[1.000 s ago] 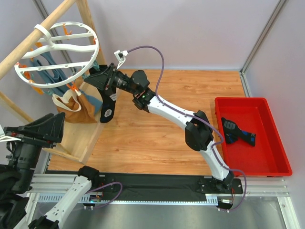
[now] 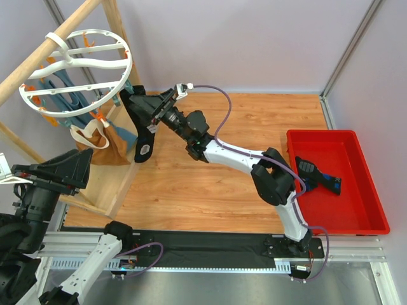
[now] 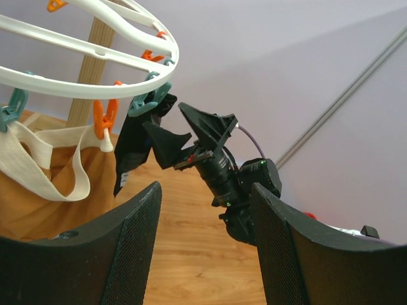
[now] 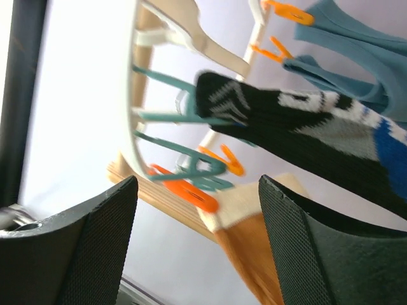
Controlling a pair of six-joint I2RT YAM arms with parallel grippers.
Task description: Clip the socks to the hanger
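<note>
The white round hanger (image 2: 81,61) carries orange and teal clips. A black sock (image 2: 144,145) with white and grey markings hangs at its right side. In the right wrist view the top of this sock (image 4: 267,114) sits at a teal clip, apparently between its fingers. My right gripper is open just to the right of the sock, apart from it, with nothing between its fingers. My left gripper stands open and empty, in front of and below the hanger. Another black sock with blue parts (image 2: 318,176) lies in the red tray (image 2: 371,203).
Brown cloth with a cream band (image 2: 109,147) and blue-grey socks (image 2: 68,95) hang from other clips. A wooden stand (image 2: 25,63) holds up the hanger. The wooden table (image 2: 191,197) is clear between stand and tray.
My right gripper has backed away to the right from the clip and the sock top, its wrist turning. The black sock stays hanging. The left arm has shifted only slightly.
</note>
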